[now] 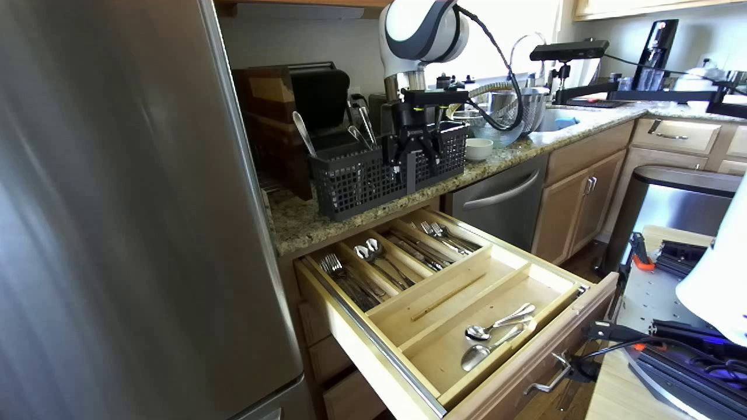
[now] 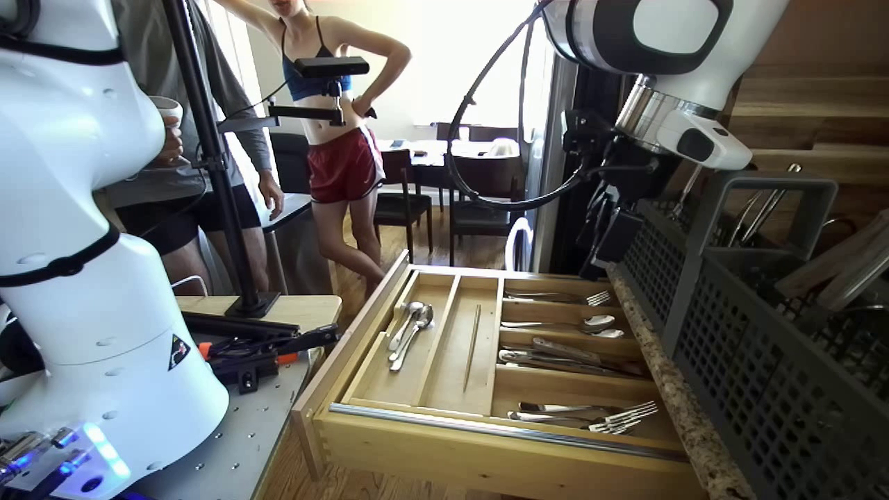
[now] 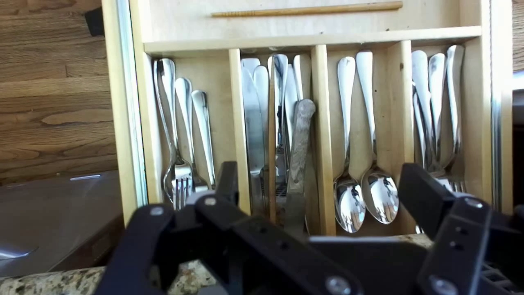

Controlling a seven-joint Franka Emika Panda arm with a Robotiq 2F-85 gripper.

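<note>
My gripper (image 1: 416, 165) hangs open and empty in front of the dark cutlery basket (image 1: 360, 183), above the back of the pulled-out drawer (image 1: 427, 308). In the wrist view its fingers stand wide apart over the back compartments. Below lie two spoons (image 3: 380, 194) side by side, a slot of knives (image 3: 253, 128), and forks (image 3: 182, 184) in both outer slots. A wooden stick (image 3: 314, 10) lies alone in the middle compartment. Several loose spoons (image 1: 478, 356) rest in the front compartment. No cutlery touches the fingers.
Handles stick up from the basket on the granite counter (image 1: 301, 227). The fridge (image 1: 140, 210) closes off the left side. A white bowl (image 1: 479, 149) stands right of the basket. Two people stand beyond the drawer, one in red shorts (image 2: 344, 167).
</note>
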